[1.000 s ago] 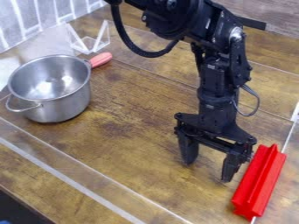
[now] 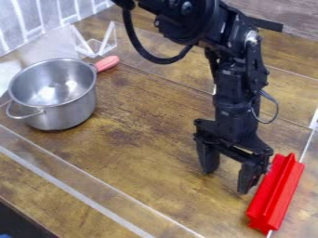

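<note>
My black gripper (image 2: pixel 229 160) stands open low over the wooden table (image 2: pixel 125 186), its two fingers pointing down at or near the surface, with nothing visible between them. Just to its right lies a long red object (image 2: pixel 276 191), set at a slant along the lower right, close to the right finger.
A steel pot (image 2: pixel 54 95) sits at the left, with a pink-handled item (image 2: pixel 107 63) behind it. A clear or white object (image 2: pixel 56 46) lies at the back left. The middle and front left of the table are clear.
My gripper has shifted very slightly over the last second, staying low and open beside the red object. Nothing else has visibly moved.
</note>
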